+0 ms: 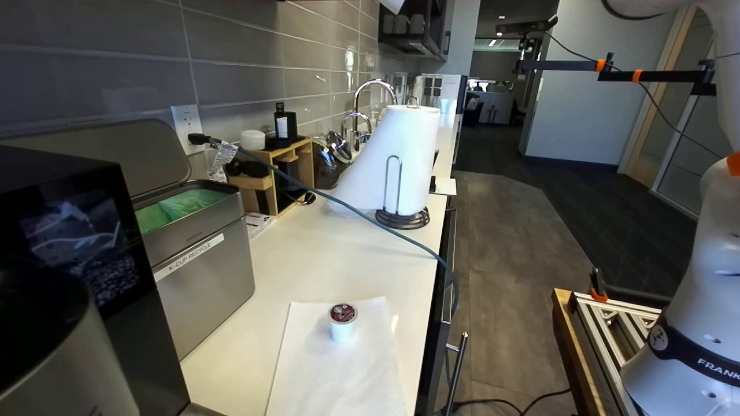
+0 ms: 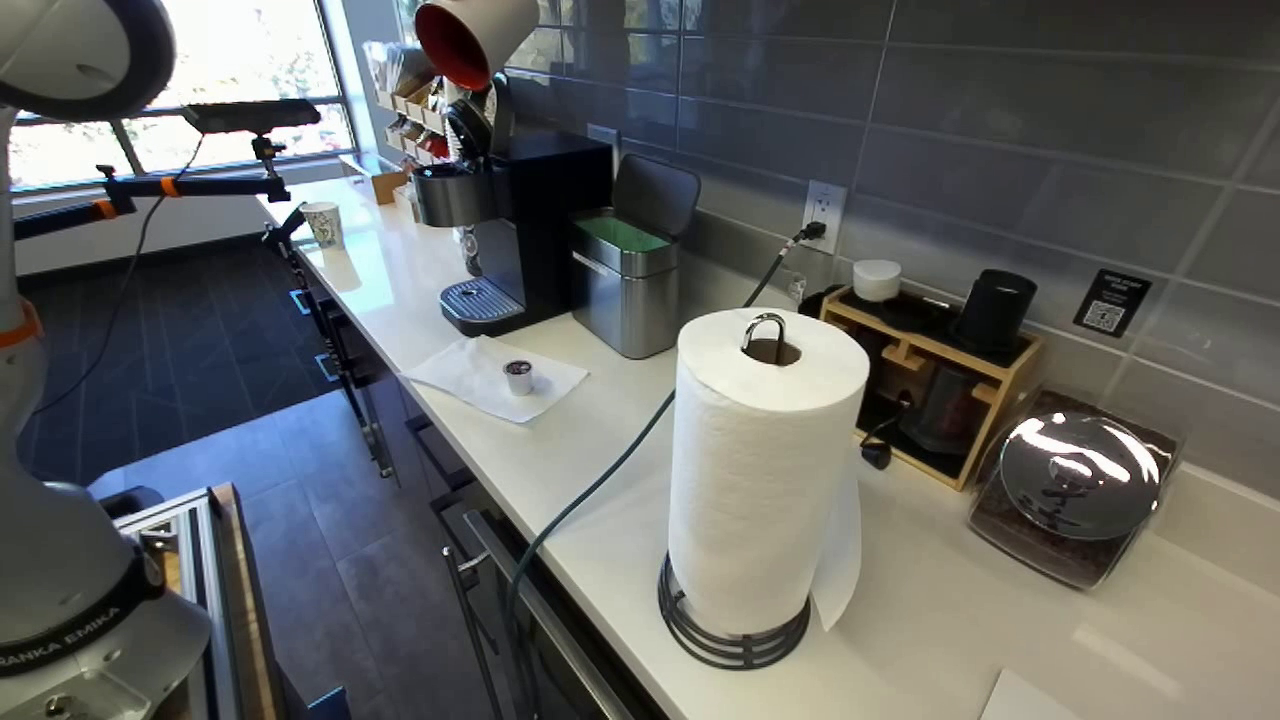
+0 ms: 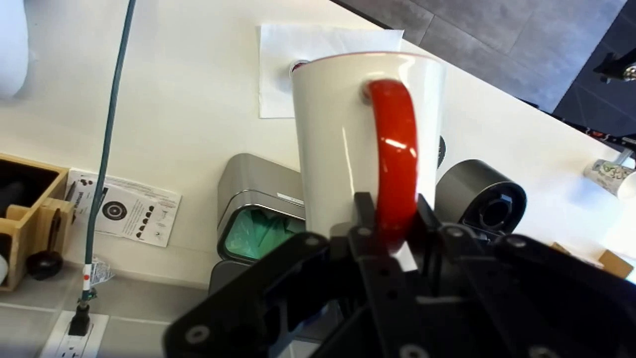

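Note:
A white mug [image 3: 334, 143] with a red handle fills the middle of the wrist view. My gripper is shut on that handle, one finger to each side. In exterior view 2 the mug [image 2: 501, 26] hangs in the air at the top, tipped so its red inside shows. Only a white corner of the mug [image 1: 393, 4] enters exterior view 1. A coffee pod [image 1: 343, 323] with a dark red lid stands upright on a white paper sheet [image 1: 315, 378]; the mug mostly hides the pod in the wrist view.
The coffee machine [image 2: 546, 240] stands beside an open recycling bin [image 2: 624, 300] with a green liner. A paper towel roll [image 2: 756, 504] and a cable [image 2: 600, 480] crossing the counter are nearer exterior view 2. A patterned cup [image 2: 321, 224] is at the far end.

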